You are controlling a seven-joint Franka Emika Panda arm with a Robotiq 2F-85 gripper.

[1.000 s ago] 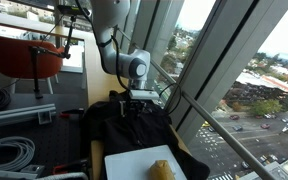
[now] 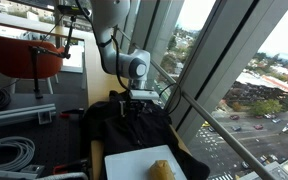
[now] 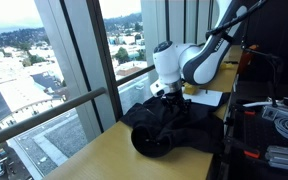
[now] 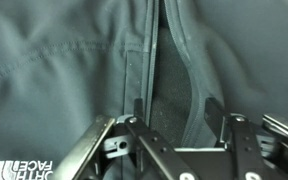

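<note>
A black jacket (image 2: 124, 132) lies spread over the wooden table, partly under a white board. In the wrist view the dark cloth of the jacket (image 4: 74, 60) fills the frame, with a zipper edge (image 4: 152, 50) running down the middle and a white printed logo (image 4: 22, 170) at lower left. My gripper stands open over the zipper opening, its two fingers on either side and nothing held between them. Whether the fingertips touch the cloth, I cannot tell. From the other side, the gripper (image 3: 171, 97) points down at the jacket (image 3: 179, 125).
On the white board (image 2: 124, 165) sits a yellowish-brown item (image 2: 162, 170). A dark round opening, perhaps a sleeve or hood (image 3: 152, 141), faces the table's near end. Windows and a metal rail (image 2: 219, 125) border one side; coiled cables (image 2: 9, 150) lie opposite. Bare table (image 3: 94, 160) shows in front.
</note>
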